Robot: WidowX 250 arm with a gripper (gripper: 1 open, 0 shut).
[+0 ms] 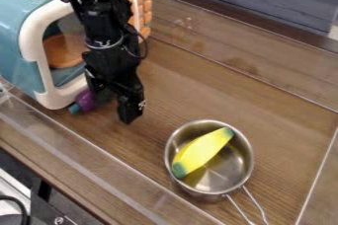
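The black gripper (117, 99) hangs low over the wooden counter at the left, in front of the light blue toy microwave (30, 41) with its white door frame. A purple object with a teal end (87, 102) lies on the counter just left of and partly behind the gripper; whether the fingers touch it, and how far they are open, is unclear. A yellow banana (201, 152) rests in a steel pot (230, 176) at the front right.
The middle and back right of the wooden counter (231, 76) are clear. A grey-blue panel (258, 2) runs along the back. The counter's front edge is at the lower left.
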